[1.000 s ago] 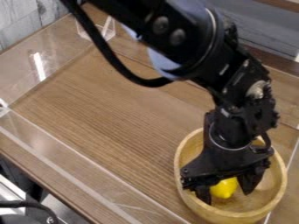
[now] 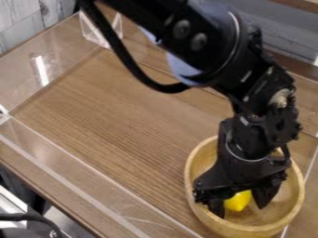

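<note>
The black robot gripper (image 2: 243,191) reaches down into a tan round bowl (image 2: 199,209) at the lower right. A yellow object (image 2: 233,203) lies in the bowl between or just under its fingers, partly hidden by them. Whether the fingers are closed on it is hard to tell.
A wooden table (image 2: 106,125) with clear covering at its edges fills the left and middle, mostly free. A small clear plastic piece (image 2: 99,28) stands at the back left. A black cable runs over the upper part of the view.
The gripper and arm have shifted very slightly; the bowl and yellow object look almost the same.
</note>
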